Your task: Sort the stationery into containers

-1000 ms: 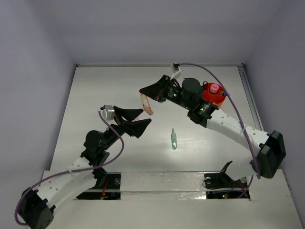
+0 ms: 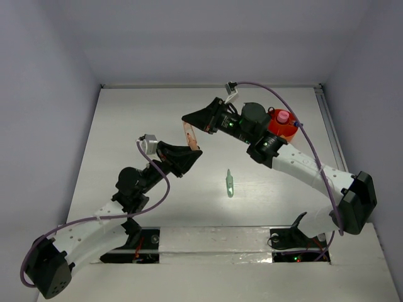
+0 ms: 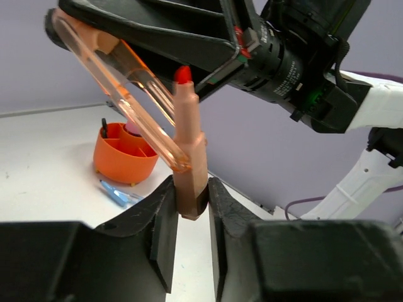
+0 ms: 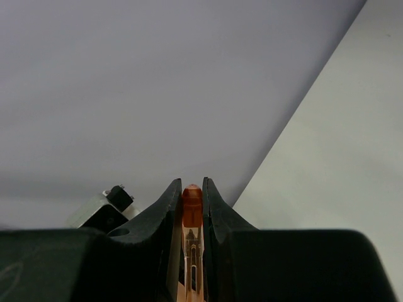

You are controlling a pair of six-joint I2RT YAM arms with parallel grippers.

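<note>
A translucent peach stationery piece with a red tip hangs between both grippers above the table. In the left wrist view my left gripper is shut on its pale lower body. My right gripper is at the upper end; in the right wrist view its fingers flank the orange-topped piece, their exact opening unclear. A green item lies on the table, and an orange organizer with compartments stands at the back right, holding a pink item.
The white table is otherwise clear on the left and at the back. The right arm passes in front of the organizer in the top view. Walls border the table at the back and sides.
Since a second ago my left gripper has moved up and right and shut on the lower end of the peach piece. The right gripper shifted slightly left.
</note>
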